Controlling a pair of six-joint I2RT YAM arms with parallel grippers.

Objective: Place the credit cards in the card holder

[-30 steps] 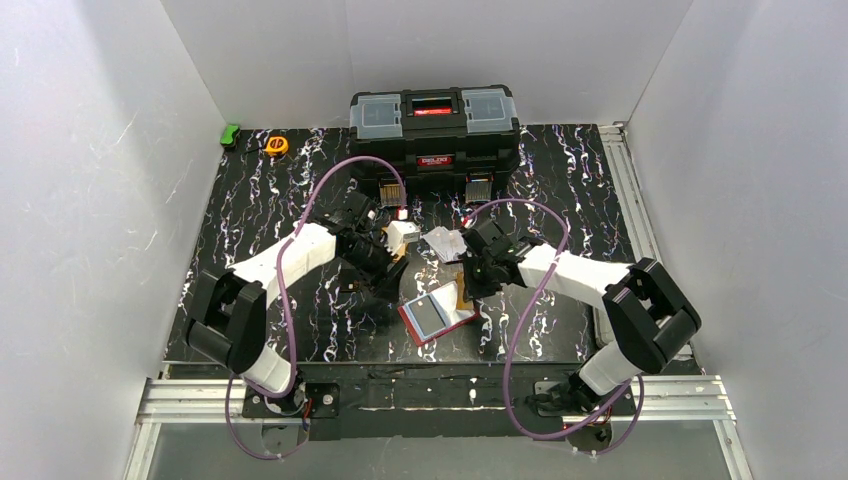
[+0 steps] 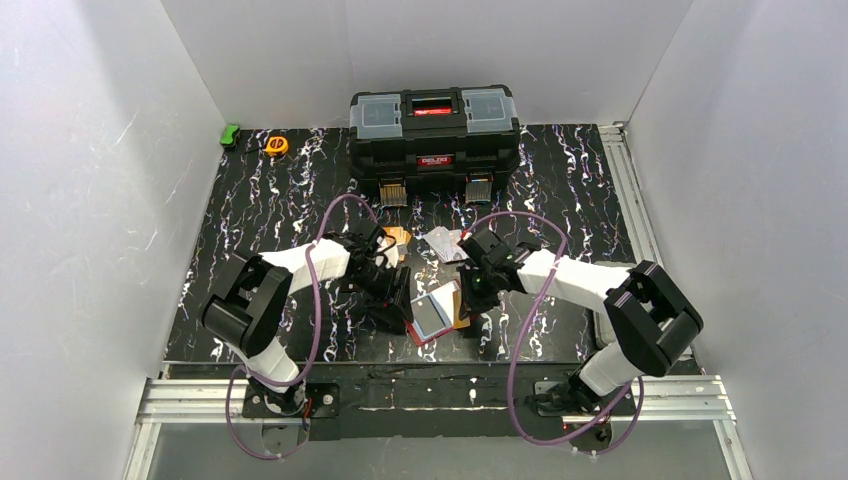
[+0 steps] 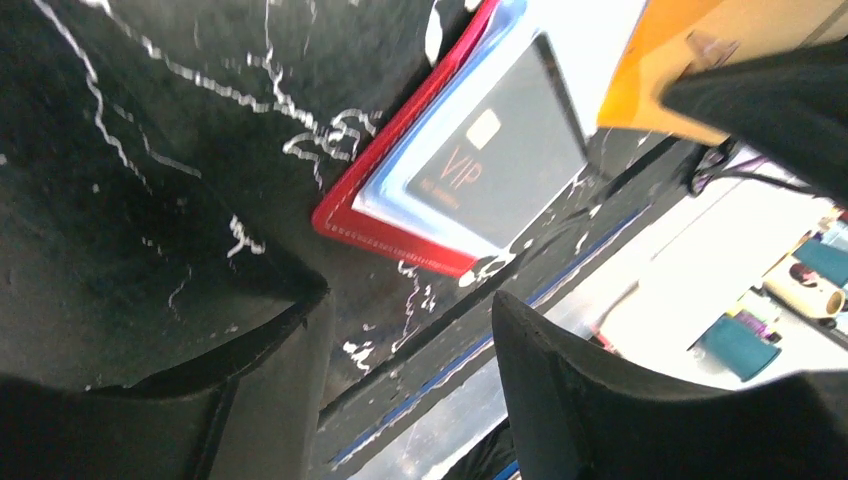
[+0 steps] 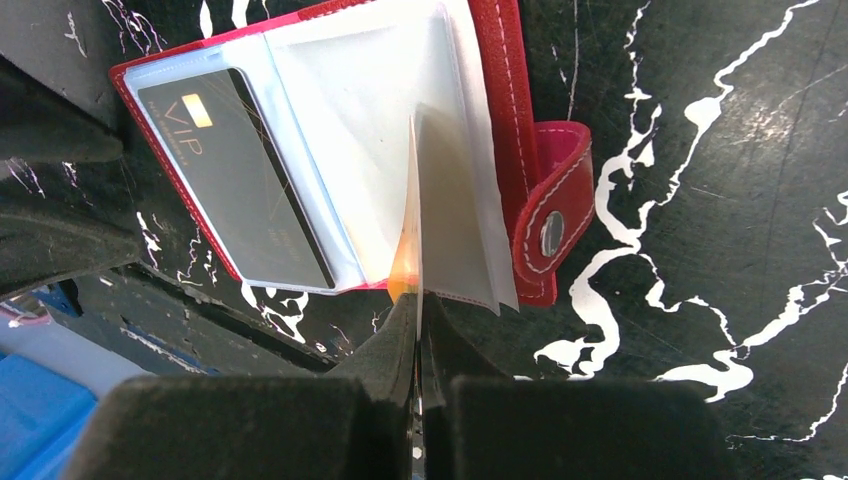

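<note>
The red card holder [image 2: 421, 338] lies spread out near the table's front edge. A dark grey VIP card [image 4: 238, 180] fills one of its clear pockets; the neighbouring pocket [image 4: 340, 130] shows white. In the right wrist view my right gripper is shut on a thin orange-gold card [image 4: 404, 262], seen nearly edge-on above that white pocket. Whether the card's edge is inside the pocket I cannot tell. The same orange card [image 3: 650, 70] shows in the left wrist view. Beside the holder's left corner, my left gripper stands partly open, nothing between its fingers.
Pale cards [image 2: 443, 242] lie behind the holder, and an orange item [image 2: 398, 236] lies near the left arm. A black toolbox [image 2: 434, 150] stands at the back. An orange tape [image 2: 277, 146] and green object [image 2: 230, 135] sit back left.
My left gripper has come forward and slightly right, down to the holder's left side. The right gripper has shifted slightly left and forward with the orange card. The holder has turned slightly.
</note>
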